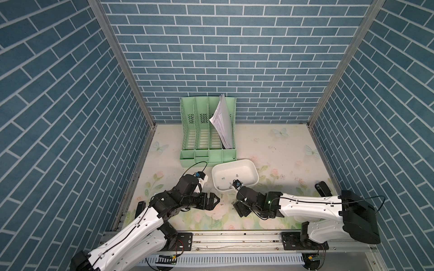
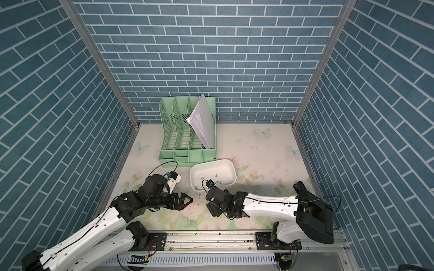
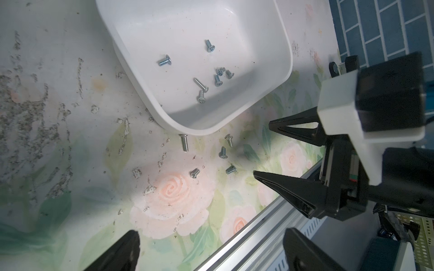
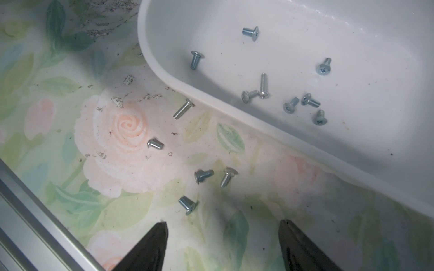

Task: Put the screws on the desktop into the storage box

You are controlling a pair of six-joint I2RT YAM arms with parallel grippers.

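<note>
Several screws lie loose on the floral desktop (image 3: 180,198) below the white storage box (image 3: 135,67), among them a long screw (image 4: 183,108) by its rim and a short screw (image 4: 187,205) nearer the front. Several more are inside the box. In the top left view my left gripper (image 1: 210,201) is left of these loose screws, open and empty. My right gripper hangs over the desktop just below the loose screws, its fingers parted with nothing between them in the right wrist view.
A green file organizer (image 1: 194,135) holding papers stands behind the box. A black object (image 1: 325,189) lies at the right edge. The back right of the desktop is clear; a metal rail (image 1: 244,232) runs along the front.
</note>
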